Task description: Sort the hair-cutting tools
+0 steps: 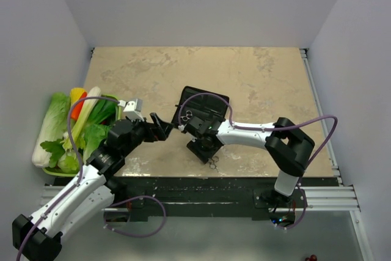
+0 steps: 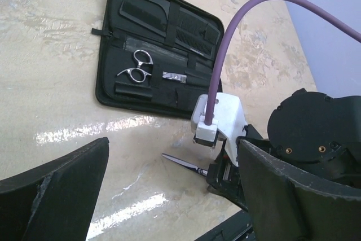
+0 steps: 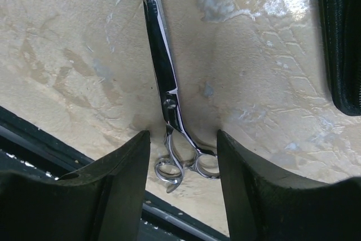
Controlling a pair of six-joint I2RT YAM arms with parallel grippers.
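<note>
A pair of long silver scissors (image 3: 169, 103) lies on the table. In the right wrist view its handles sit between the tips of my open right gripper, which hovers low over them. An open black zip case (image 2: 158, 46) holds combs, a pair of scissors (image 2: 139, 70) and a serrated blade (image 2: 174, 77). My left gripper (image 1: 164, 125) stands open left of the case, above the table, with nothing between its fingers.
A green basket of vegetables (image 1: 61, 132) sits at the left edge. The back of the tabletop (image 1: 195, 65) is bare. The front edge runs just below the loose scissors.
</note>
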